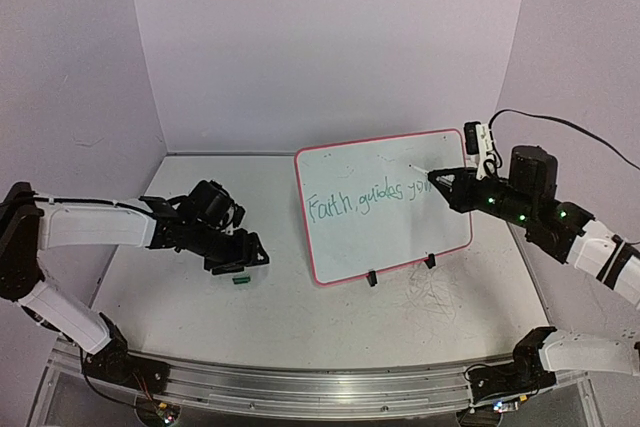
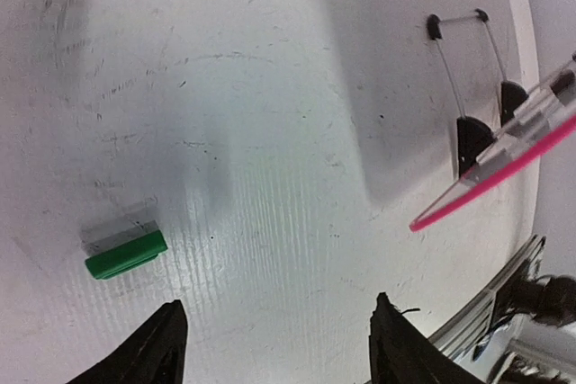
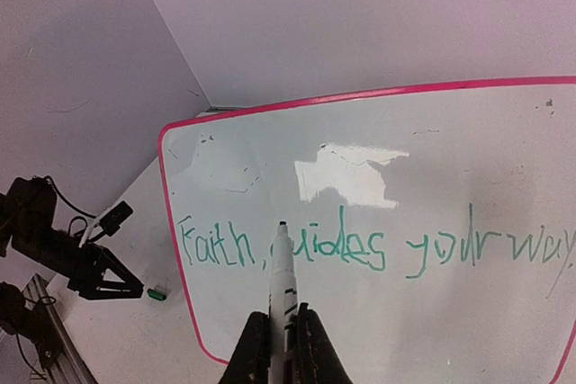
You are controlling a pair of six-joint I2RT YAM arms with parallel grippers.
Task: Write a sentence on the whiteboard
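Note:
A whiteboard [image 1: 380, 242] with a pink rim stands tilted back on the table. Green handwriting [image 3: 450, 247] across it reads "Faith, guides your way", its "g" partly behind the marker in the right wrist view. My right gripper is shut on a white marker [image 3: 283, 267], whose dark tip points toward the board; in the top view the marker [image 1: 418, 169] is in front of the last words. The green cap [image 2: 126, 255] lies loose on the table. My left gripper is open and empty, close to that cap [image 1: 241, 280].
Black clip feet [image 1: 372, 278] support the board's lower edge. Table surface [image 1: 290, 332] in front of the board is clear apart from faint scribbles. A metal rail [image 1: 320, 397] runs along the front edge, with walls on the other sides.

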